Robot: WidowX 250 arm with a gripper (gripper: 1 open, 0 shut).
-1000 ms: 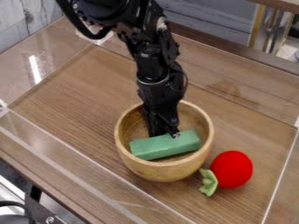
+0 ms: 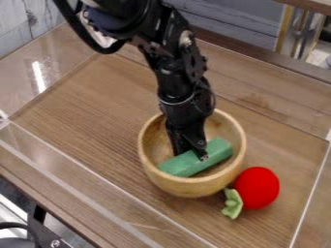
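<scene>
A wooden bowl [image 2: 158, 170] stands on the table with a green block [image 2: 189, 166] lying tilted inside it. The black gripper [image 2: 195, 148] reaches down into the bowl from above, its tip at the block's upper side; whether its fingers are open or shut is hard to see. A red vegetable with a green top [image 2: 257, 187] lies just right of the bowl.
The wooden table [image 2: 72, 126] is clear to the left and at the back right. A wall edges the upper left, and a ledge runs along the upper right.
The gripper has shifted slightly right and down in the bowl. The green block has turned, its right end now higher, and the bowl sits slightly further right.
</scene>
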